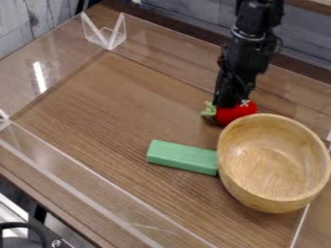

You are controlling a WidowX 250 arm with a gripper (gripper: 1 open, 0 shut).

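The black robot arm reaches down from the top right to its gripper point(227, 103), which is low over a red object point(237, 112) with a pale green top, behind the wooden bowl point(269, 179). The fingertips are at or just over the red object; whether anything is between them is too small to tell. A green block point(183, 158) lies left of the bowl.
A clear wire-like holder point(106, 31) stands at the back left. The left and middle of the wooden table point(91, 116) are clear. The table's edge runs along the lower left.
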